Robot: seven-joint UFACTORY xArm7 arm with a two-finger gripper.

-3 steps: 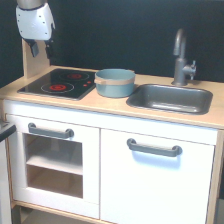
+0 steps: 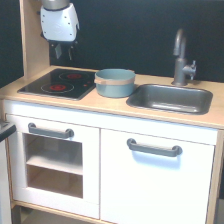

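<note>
My gripper [image 2: 63, 49] hangs at the upper left under the white arm [image 2: 60, 22], well above the stove and touching nothing. Its dark fingers are too small to tell whether they are open or shut. A blue-grey pot [image 2: 115, 85] rests upright on the wooden counter, between the black stovetop [image 2: 60, 84] and the sink [image 2: 172, 98].
A grey faucet [image 2: 181, 62] rises behind the sink. Below are a cabinet with a see-through front [image 2: 54, 160] and a white door with a dark handle [image 2: 154, 148]. A wooden upright [image 2: 34, 45] stands at the left. Bare counter surrounds the pot.
The arm and gripper have moved to the right, from over the stove's left end to above its middle. Pot, faucet and cabinets stand as before.
</note>
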